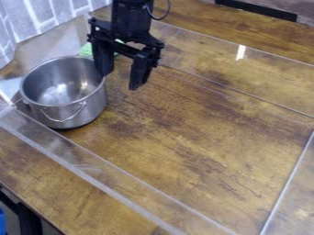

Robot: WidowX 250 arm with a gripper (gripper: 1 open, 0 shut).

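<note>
My black gripper [127, 61] hangs from the top of the view, just above and right of the rear rim of a steel pot [68, 110]. Its two fingers stand apart, open, with nothing visible between them. A pale green textured object [86, 50] is mostly hidden behind the gripper, beyond the pot.
The wooden table [196, 138] is clear across its middle and right. Crumpled light material [31, 23] lines the back left. Transparent or taped strips run along the table's sides.
</note>
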